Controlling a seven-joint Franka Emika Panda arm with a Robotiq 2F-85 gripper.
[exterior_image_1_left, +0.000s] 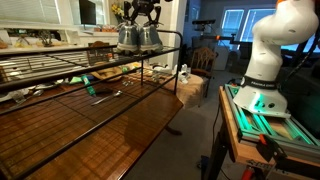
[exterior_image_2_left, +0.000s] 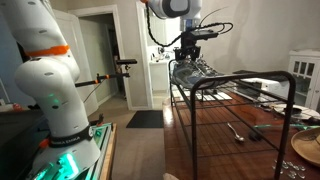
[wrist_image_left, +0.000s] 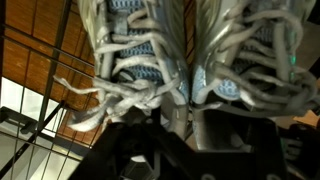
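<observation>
A pair of grey shoes with white laces stands side by side on the top of the black wire rack (exterior_image_1_left: 60, 68). In the wrist view the left shoe (wrist_image_left: 145, 60) and the right shoe (wrist_image_left: 245, 55) fill the middle, laces facing the camera, with a narrow gap between them. My gripper (exterior_image_1_left: 142, 14) is right above the shoes in exterior view 1. At the bottom of the wrist view its dark fingers overlap the near ends of both shoes. Whether they grip anything is unclear. Exterior view 2 shows the pair (exterior_image_2_left: 190, 73) at the rack's far end, below the gripper.
Under the rack, a wooden tabletop (exterior_image_1_left: 95, 135) holds a spoon (exterior_image_2_left: 236, 131) and several small items. A straw hat lies at the right in exterior view 2. My own robot arm (exterior_image_1_left: 262, 75) is mounted across the aisle. The floor between is clear.
</observation>
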